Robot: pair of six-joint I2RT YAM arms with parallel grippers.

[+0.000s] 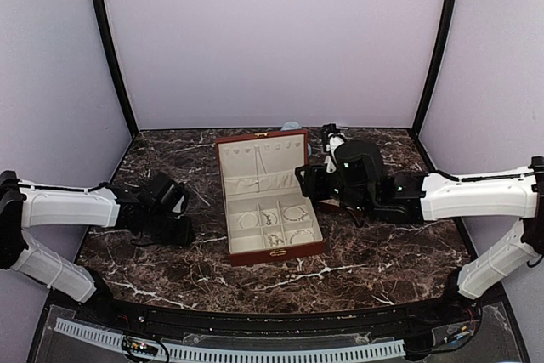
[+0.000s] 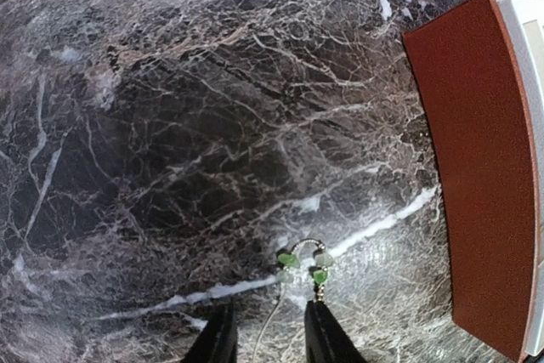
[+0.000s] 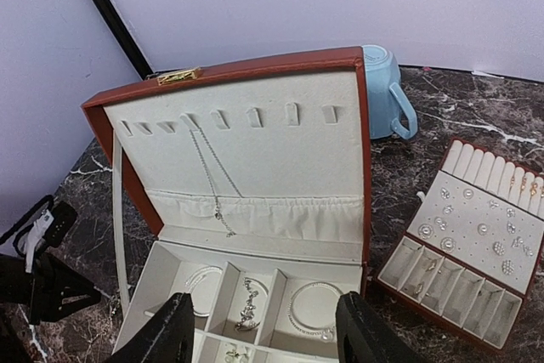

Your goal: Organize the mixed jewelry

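Note:
A thin chain with green beads (image 2: 320, 276) lies on the marble table, left of the jewelry box (image 1: 276, 253). My left gripper is over the chain, its fingers apart, and part of the chain shows in the gap between them. The box stands open, with bracelets in its compartments, among them a round bracelet (image 3: 313, 310) and a silver charm bracelet (image 3: 249, 303). One necklace (image 3: 218, 203) hangs from a hook inside the lid (image 3: 280, 159). My right gripper, open and empty, hovers near the box's right side.
A tray of rings and earrings (image 3: 467, 235) with slots and a compartment row lies right of the box. Behind the lid stands a light blue mug (image 3: 380, 91). Bare marble (image 1: 183, 282) stretches in front and to the left.

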